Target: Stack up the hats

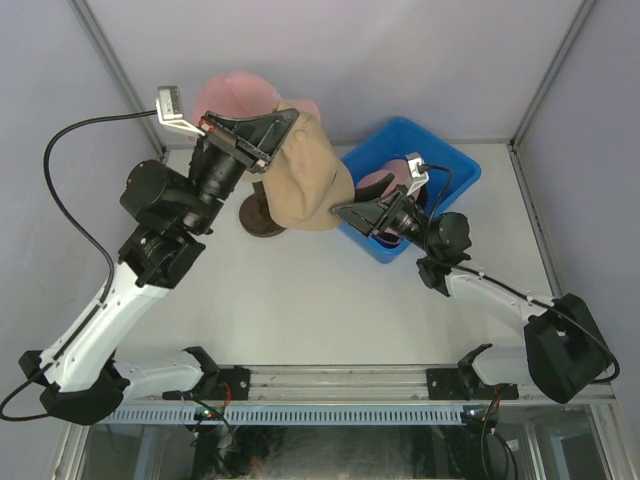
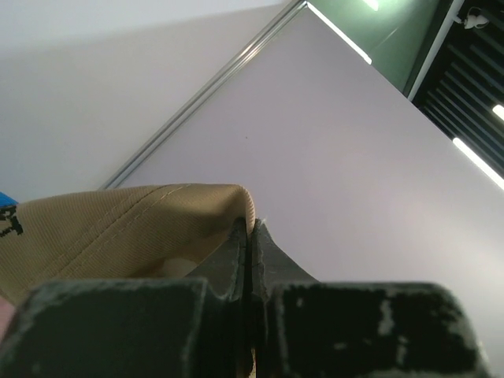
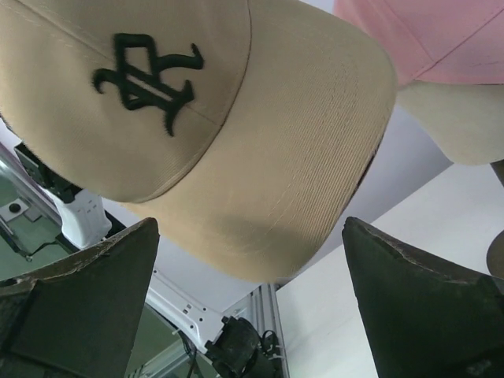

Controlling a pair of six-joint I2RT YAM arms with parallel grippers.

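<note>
A tan cap (image 1: 308,180) hangs in the air near the stand, with my left gripper (image 1: 287,120) shut on its edge. Cloth of the tan cap (image 2: 134,228) runs in between the left fingertips in the left wrist view. My right gripper (image 1: 362,197) is open at the cap's lower right side. In the right wrist view, the brim of the tan cap (image 3: 291,150) fills the space ahead of and between the spread right fingers. A pink cap (image 1: 235,95) sits at the back left above a dark round stand base (image 1: 260,215).
Behind the right gripper is a blue bin (image 1: 455,160) holding another pink cap (image 1: 402,175), partly covered by that gripper. The white table (image 1: 300,300) is clear in front. Walls enclose the back and both sides.
</note>
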